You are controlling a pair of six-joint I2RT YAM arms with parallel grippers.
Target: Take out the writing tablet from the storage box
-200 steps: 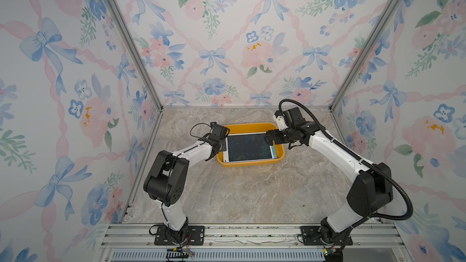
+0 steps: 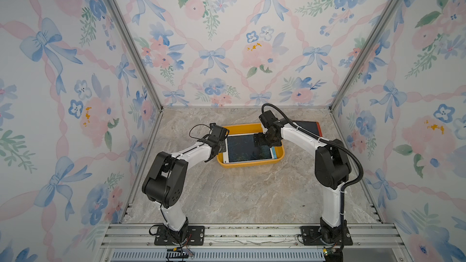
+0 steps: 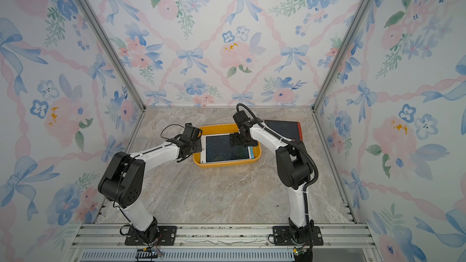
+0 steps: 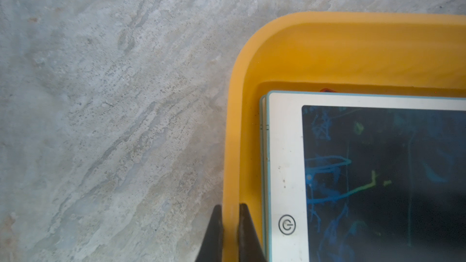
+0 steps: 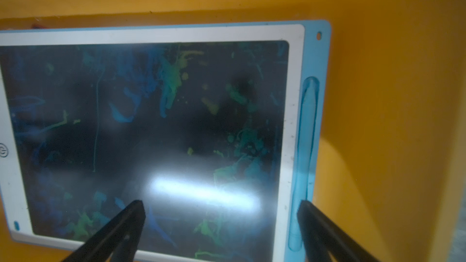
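A yellow storage box (image 2: 242, 164) sits mid-table. The writing tablet, white-framed with a dark scribbled screen and a blue strip on its right, lies flat inside; another tablet edge shows just beneath it in the left wrist view. My left gripper is shut on the box's left rim (image 4: 233, 131), one finger either side of the wall. Spread wide, my right gripper hovers over the tablet's right part, nothing held. Its left finger (image 5: 127, 220) shows over the screen, its right finger (image 5: 318, 225) near the blue strip.
Behind the right forearm, a dark red-edged tablet (image 3: 284, 128) lies on the table right of the box. A sliver of something red (image 4: 327, 90) peeks out behind the tablets in the box. The table in front (image 2: 252, 194) is clear.
My right gripper has moved left from the box's right end to over the tablet, its arm folding inward and uncovering the red-edged tablet. The left arm and box look unmoved.
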